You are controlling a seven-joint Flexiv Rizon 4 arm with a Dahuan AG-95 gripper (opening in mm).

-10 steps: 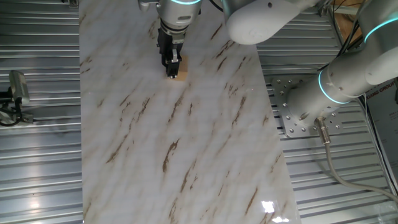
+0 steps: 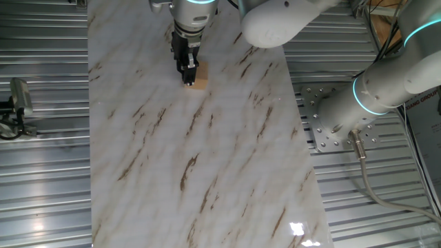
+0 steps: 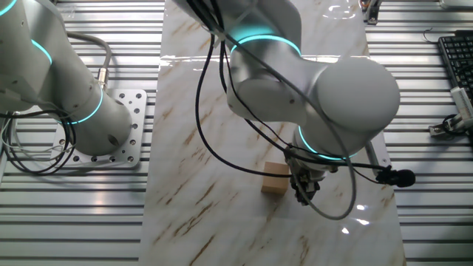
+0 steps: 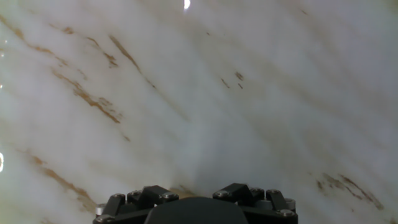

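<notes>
A small light-brown wooden block (image 2: 200, 76) rests on the marble-patterned table (image 2: 158, 172), near its far end in exterior view 1. My gripper (image 2: 188, 81) hangs over the block's left side there and covers part of it. From exterior view 2, the block (image 3: 275, 179) shows just left of my gripper (image 3: 305, 198); whether they touch is unclear. At the bottom of the wrist view, the two dark fingers (image 4: 153, 196) of my gripper stand apart, with a dark rounded part of the gripper between them. Only a small edge of the block is in the wrist view, between the fingers.
Most of the tabletop is clear. The arm's base (image 2: 344, 114) is bolted to a metal plate beside the table. Loose black cables (image 3: 203, 133) hang along the arm. A keyboard (image 3: 457, 63) lies off the table.
The arm has shifted very slightly to the left in exterior view 1. The block has not moved.
</notes>
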